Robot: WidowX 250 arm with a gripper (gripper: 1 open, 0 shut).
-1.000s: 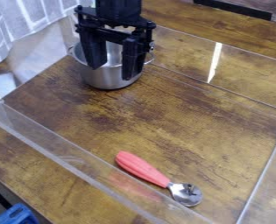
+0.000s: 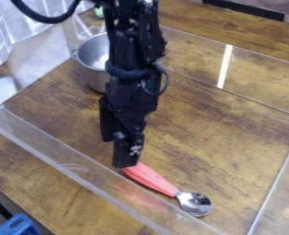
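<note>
My black gripper (image 2: pixel 125 138) hangs low over the wooden counter, its fingertips just above and behind the handle end of a spoon (image 2: pixel 154 180) with a red handle and steel bowl. Whether the fingers touch the handle or have anything between them I cannot tell. A steel pot (image 2: pixel 93 53) stands behind the arm, partly hidden by it.
Clear low panels (image 2: pixel 61 161) edge the counter at the front left and right. Bare wood (image 2: pixel 220 119) lies open to the right. A blue object (image 2: pixel 15 226) is at the bottom left corner, white material (image 2: pixel 18 46) at the upper left.
The gripper has come down and forward from beside the pot to the spoon's handle end. The spoon lies where it was.
</note>
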